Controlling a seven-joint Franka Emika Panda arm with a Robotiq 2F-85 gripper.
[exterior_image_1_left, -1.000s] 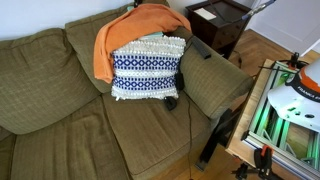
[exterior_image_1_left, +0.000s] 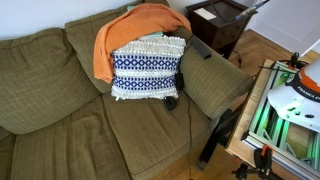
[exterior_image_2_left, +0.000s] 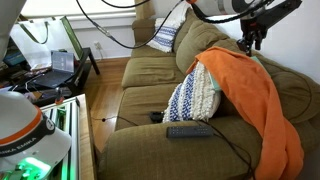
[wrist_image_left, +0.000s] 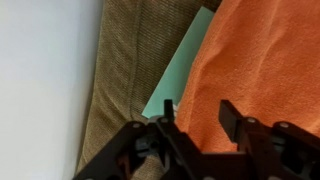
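An orange blanket (exterior_image_2_left: 245, 80) drapes over the couch back and hangs down the front in exterior view 2. It also covers the top of the patterned cushion (exterior_image_1_left: 147, 68) in exterior view 1. My gripper (exterior_image_2_left: 252, 45) is above the couch back, close over the blanket's upper part. In the wrist view the gripper has its fingers apart, with the blanket's edge (wrist_image_left: 190, 110) running beneath and between them. Whether the fingertips touch the cloth is unclear. A pale green flat piece (wrist_image_left: 180, 65) shows beside the blanket.
The brown couch (exterior_image_1_left: 150, 135) fills the middle, its seat mostly clear. A grey remote control (exterior_image_2_left: 190, 130) lies on the near couch arm, with a dark cable by it. A pale wall (wrist_image_left: 45, 90) rises close behind the couch back.
At the top edge of exterior view 1, the dark gripper tip by the blanket shifts very slightly. The blanket and cushion look unchanged.
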